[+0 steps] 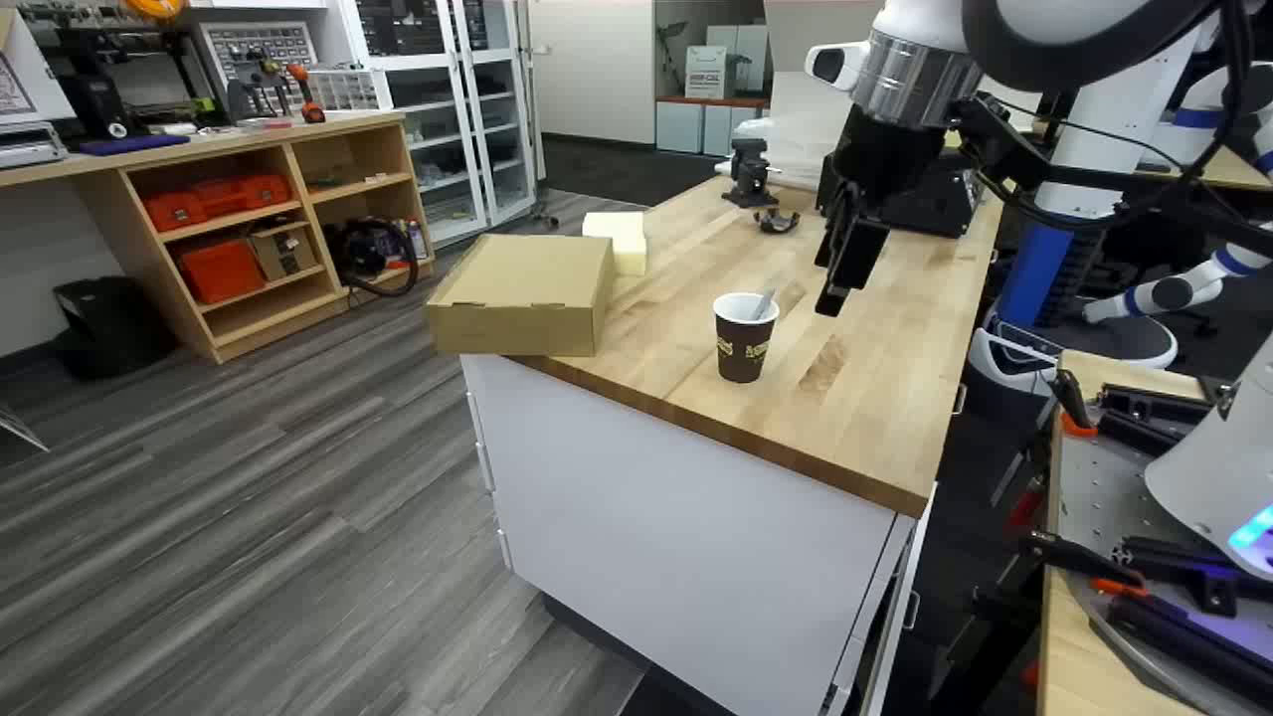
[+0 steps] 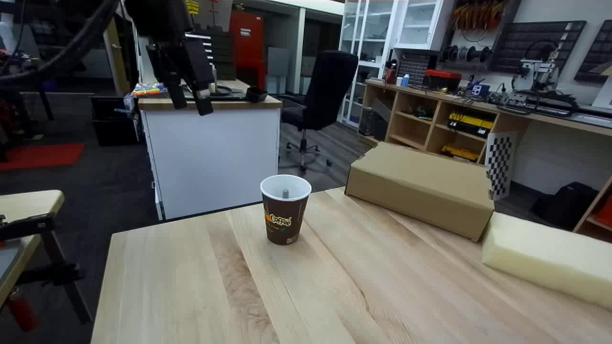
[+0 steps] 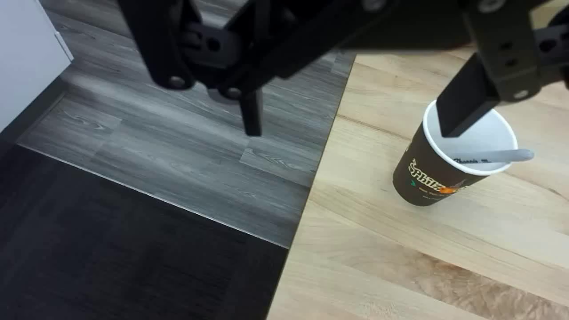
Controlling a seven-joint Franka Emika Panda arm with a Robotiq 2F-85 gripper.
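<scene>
A dark brown paper cup with a white inside stands upright near the end of the wooden table. In the wrist view the cup is at the right, and a light grey marker leans in it, one end jutting past the rim. Exterior view 2 shows the same cup with the marker's tip inside. My gripper is open, its fingers wide apart and nothing between them. It hangs above the table; one finger overlaps the cup's rim in the wrist view. In exterior view 1 the gripper is up and to the right of the cup.
A closed cardboard box sits at the table's edge, with a pale foam block beside it. Dark devices stand farther back. The wooden tabletop around the cup is clear, and its edge drops to the floor close by.
</scene>
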